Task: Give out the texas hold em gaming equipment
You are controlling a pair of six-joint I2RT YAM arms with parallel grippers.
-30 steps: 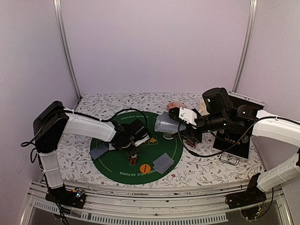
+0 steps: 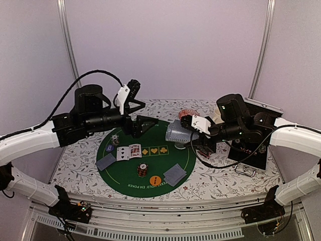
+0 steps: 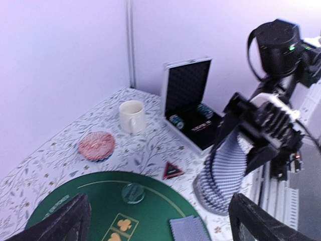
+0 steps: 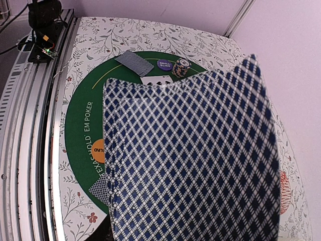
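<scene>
The blue-and-white checked deck of cards [image 4: 190,160] fills the middle of the right wrist view. My right gripper [image 2: 188,130] is shut on this deck and holds it above the right part of the green mat [image 2: 120,176]. Raised over the mat's back left, my left gripper [image 2: 150,113] is open and empty. Two face-up cards, one with black pips [image 2: 122,153] and a picture card [image 2: 135,150], lie left of the printed suit boxes [image 2: 154,151]. Face-down cards rest at the mat's left [image 2: 106,161] and front right [image 2: 175,174].
Chip stacks [image 2: 142,169] stand at front centre and back left [image 2: 115,139]. An orange blind button [image 2: 155,180] and a purple one [image 4: 164,65] lie flat. Beyond the mat are a red-and-white patterned bowl [image 3: 97,146], a white mug [image 3: 132,116] and an open case [image 3: 186,90].
My left arm has risen and moved back from low over the mat, uncovering the face-up cards and the chips. The right arm and its deck have stayed put.
</scene>
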